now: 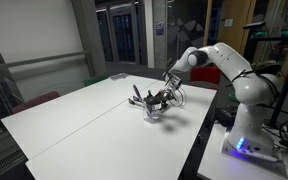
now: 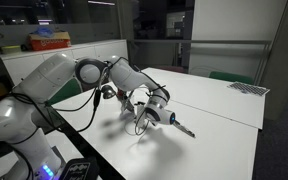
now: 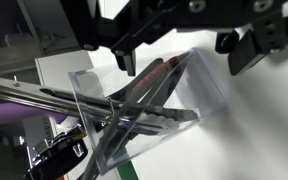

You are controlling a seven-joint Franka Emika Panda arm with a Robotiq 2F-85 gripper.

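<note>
A clear plastic container (image 3: 206, 97) with several long utensils in it lies below my gripper in the wrist view. The gripper is open, one finger on each side of the view, and nothing shows gripped between them. Among the contents are metal tongs (image 3: 44, 97) and a dark handle with red on it (image 3: 160, 78). In exterior view 1, the container (image 1: 151, 114) stands on the white table with utensils rising from it, and my gripper (image 1: 164, 98) is right at it. The arm partly hides the container in exterior view 2.
Much of the white table (image 1: 79, 125) is clear to the left in exterior view 1. A utensil (image 2: 184, 130) sticks out beside the gripper in exterior view 2. Loose cables (image 2: 141, 123) loop around the wrist. Chairs, one green (image 2: 231, 77), stand beyond the table.
</note>
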